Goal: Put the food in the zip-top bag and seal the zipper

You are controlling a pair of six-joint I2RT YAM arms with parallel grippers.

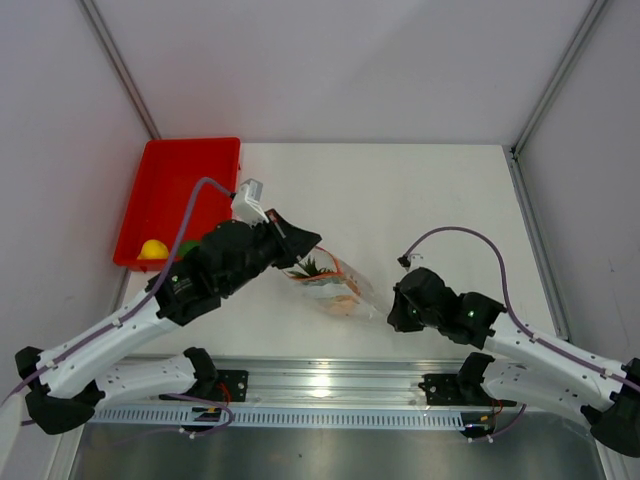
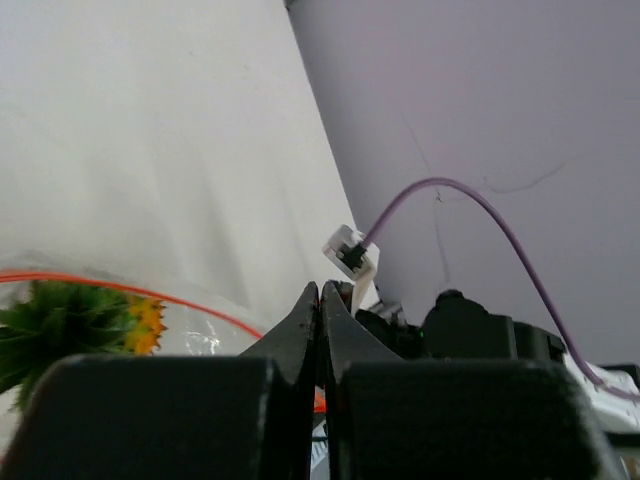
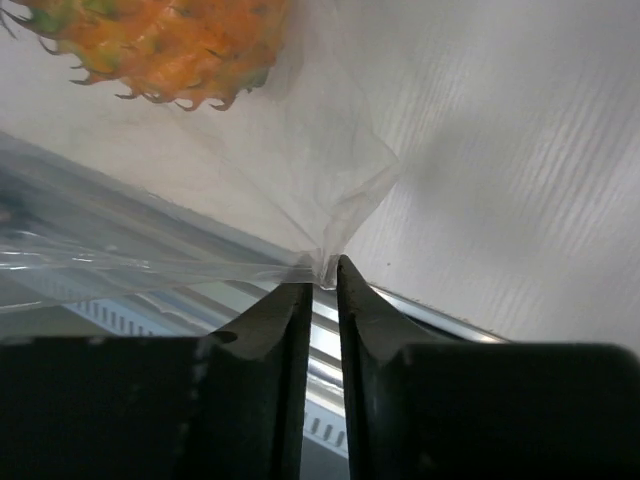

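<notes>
A clear zip top bag (image 1: pixel 335 295) with an orange-red edge lies in the middle of the table. Inside it is a toy pineapple (image 3: pixel 190 45), its green leaves (image 2: pixel 60 325) near the orange-edged side. My left gripper (image 1: pixel 318 240) is shut at the bag's upper edge. The orange strip (image 2: pixel 125 287) runs behind its fingers; whether they pinch it cannot be made out. At the bag's right end, my right gripper is shut, with a gathered corner of clear film at its fingertips. The top view hides these fingertips.
A red bin (image 1: pixel 180 165) stands at the back left, holding a yellow item (image 1: pixel 154 250) and a green item (image 1: pixel 188 246) partly behind my left arm. The table (image 1: pixel 420 190) is otherwise bare at the back and right. A metal rail (image 1: pixel 320 368) borders its front.
</notes>
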